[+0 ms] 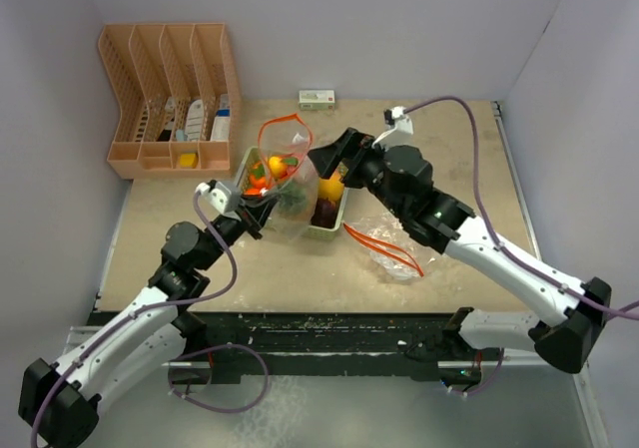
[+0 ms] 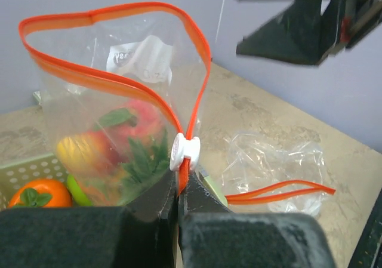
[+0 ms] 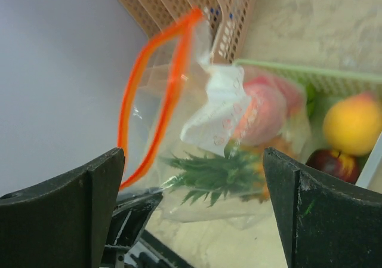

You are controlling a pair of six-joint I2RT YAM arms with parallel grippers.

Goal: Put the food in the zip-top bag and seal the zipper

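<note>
A clear zip top bag (image 2: 143, 62) with an orange zipper hangs from my left gripper, its mouth gaping in a loop. That gripper is shut on the zipper's end, right below the white slider (image 2: 185, 151). Through the film show a leafy pineapple (image 3: 218, 166) and a pink-red fruit (image 3: 262, 110); whether everything seen there is inside, I cannot tell. My right gripper is open, its fingers wide apart, beside the bag's upper part in the top view. Loose food, including a yellow-orange fruit (image 3: 352, 125), lies in the green basket (image 1: 343, 209).
A second clear bag (image 1: 392, 252) with an orange zipper lies flat on the table to the right. An orange-tan organiser (image 1: 125, 149) stands back left, and a small white-green box (image 1: 317, 99) sits at the back. The table's front is clear.
</note>
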